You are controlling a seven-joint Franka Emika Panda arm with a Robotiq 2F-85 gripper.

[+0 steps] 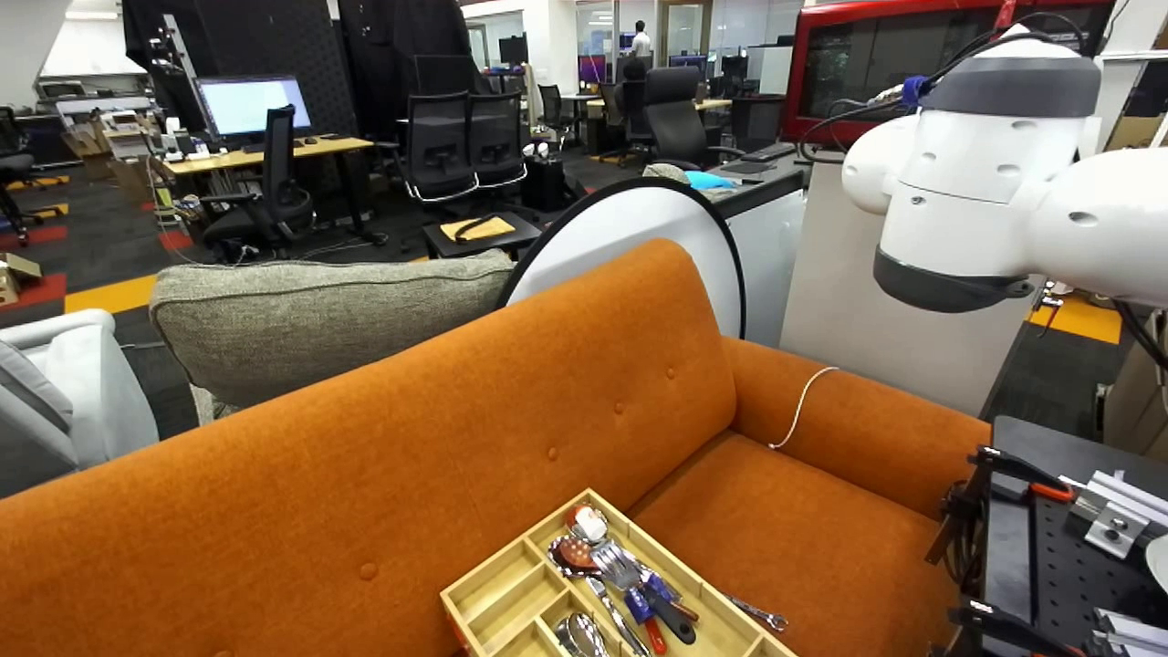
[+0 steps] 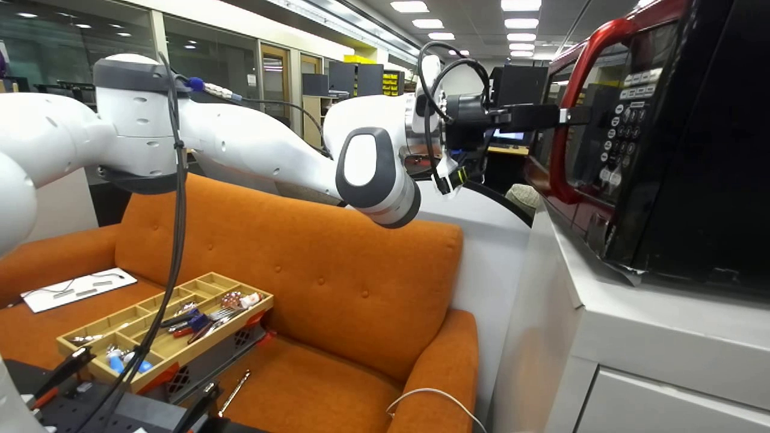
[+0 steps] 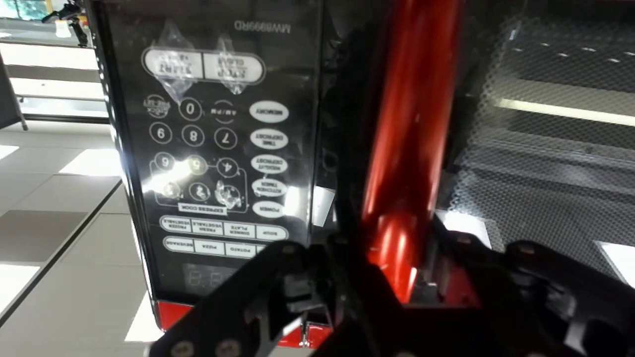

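Observation:
The microwave has a red-framed front, a black keypad point(image 3: 205, 148) and a long red handle point(image 3: 411, 119). In the wrist view the handle runs down between my fingers, and the gripper is shut on it. Exterior view 2 has the gripper point(image 2: 575, 115) reaching in from the left at about mid-height of the handle point(image 2: 559, 162). The microwave's window point(image 1: 892, 71) shows at the upper right of exterior view 1, where the arm point(image 1: 964, 175) stands in front and my gripper is out of sight. How far the door stands from the body I cannot tell.
Below the microwave is a pale cabinet point(image 2: 649, 332). An orange sofa point(image 2: 346, 267) lies under the arm, with a wooden tray point(image 2: 263, 303) of utensils on its left part. Cables point(image 2: 175, 216) hang from the arm. A round reflector point(image 1: 646, 230) leans behind the sofa.

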